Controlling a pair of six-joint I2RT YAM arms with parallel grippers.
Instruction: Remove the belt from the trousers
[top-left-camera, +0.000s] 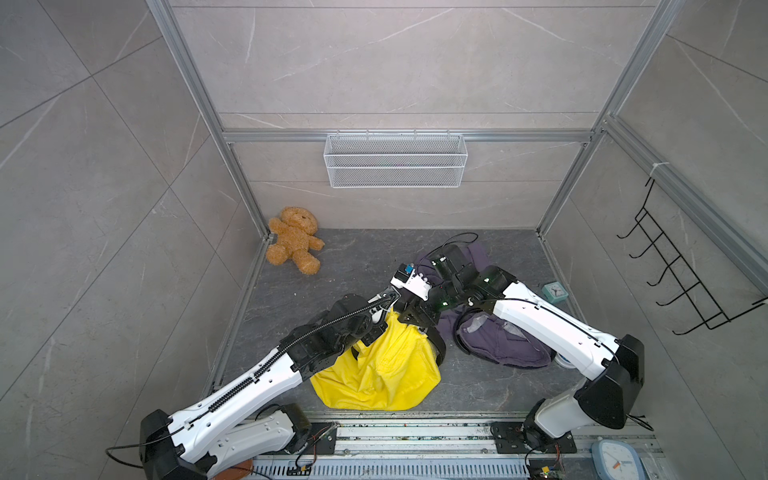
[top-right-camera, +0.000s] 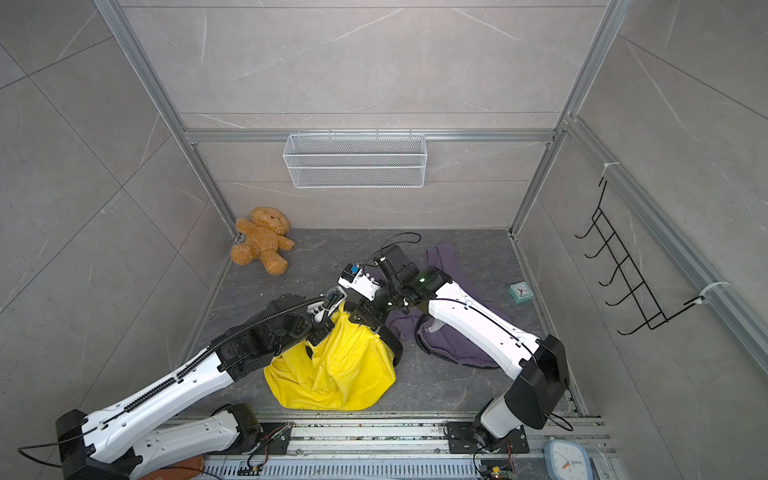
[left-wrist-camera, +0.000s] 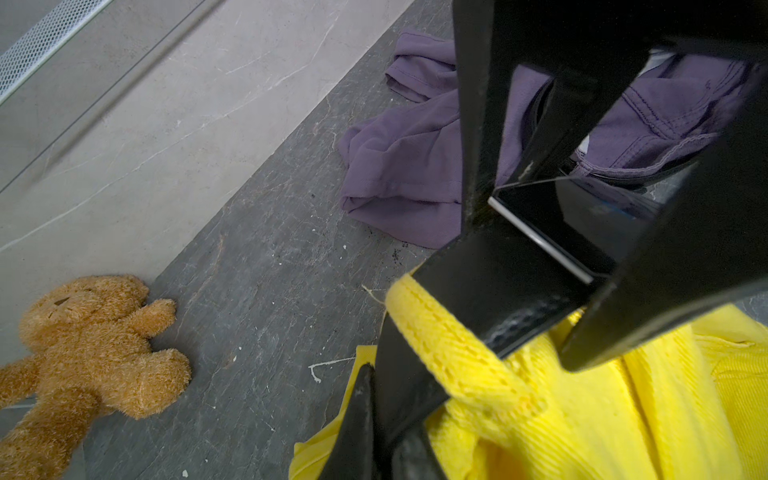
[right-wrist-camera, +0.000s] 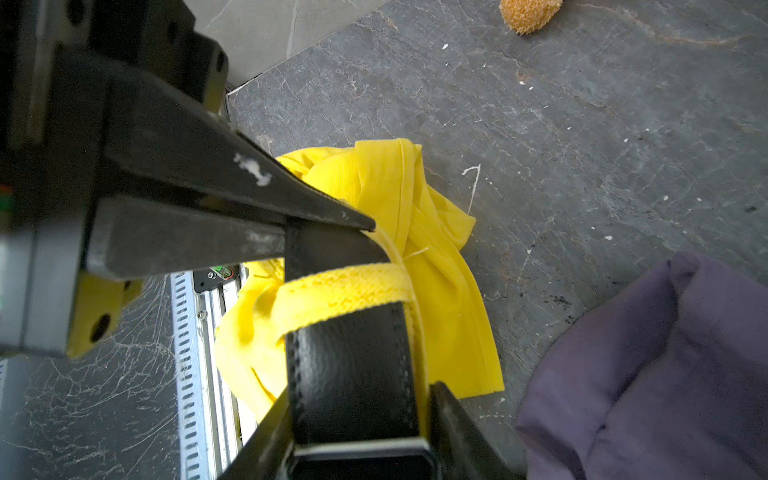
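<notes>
The yellow trousers (top-left-camera: 382, 374) lie bunched at the front of the floor. Their black belt (left-wrist-camera: 496, 284) runs through a yellow belt loop (left-wrist-camera: 460, 344); its glossy buckle end (left-wrist-camera: 572, 228) sticks out past the loop. On the loop's other side my left gripper is shut on the strap, which passes between its fingertips. Around the buckle end stands my right gripper, its fingers apart with one at each edge of the buckle (right-wrist-camera: 361, 462). In both top views the arms hide the two gripper tips and most of the belt.
Purple clothing (top-left-camera: 512, 340) lies to the right, partly beneath my right arm. A brown teddy bear (top-left-camera: 293, 240) is at the back left, and a small teal clock (top-left-camera: 554, 292) stands at the right. Bare floor (top-left-camera: 344, 264) lies between bear and arms.
</notes>
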